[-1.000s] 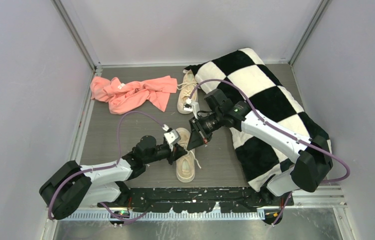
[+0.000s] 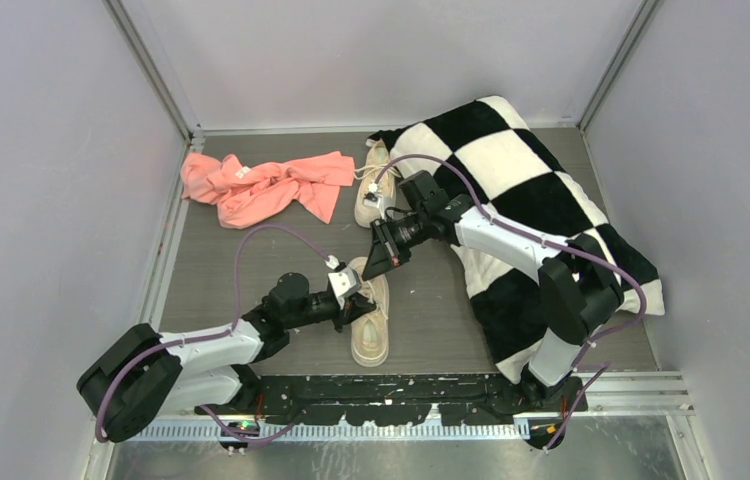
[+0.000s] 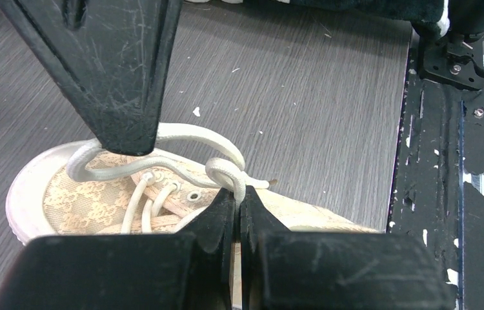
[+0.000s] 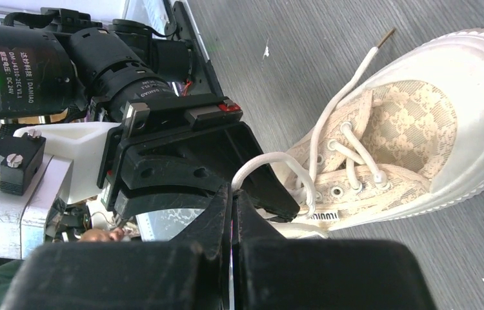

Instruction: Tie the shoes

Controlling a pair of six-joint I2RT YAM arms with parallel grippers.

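Observation:
A beige lace shoe (image 2: 371, 340) lies at the front centre under both grippers. My left gripper is shut on a white lace (image 3: 223, 169) above the eyelets, which loops over between the two grippers. My right gripper hangs just above it, shut on a strand of lace (image 4: 272, 156) that arches from its fingertips. The shoe's eyelets and toe (image 4: 459, 148) show in the right wrist view.
A second shoe (image 2: 371, 200) lies at the back middle. A pink cloth (image 2: 261, 185) is at the back left, a checkered cushion (image 2: 531, 210) on the right. Bare floor is left of the shoe.
My right gripper has moved left and slightly toward the back over the last second, its arm's elbow drawing in. My left gripper has stayed nearly in place.

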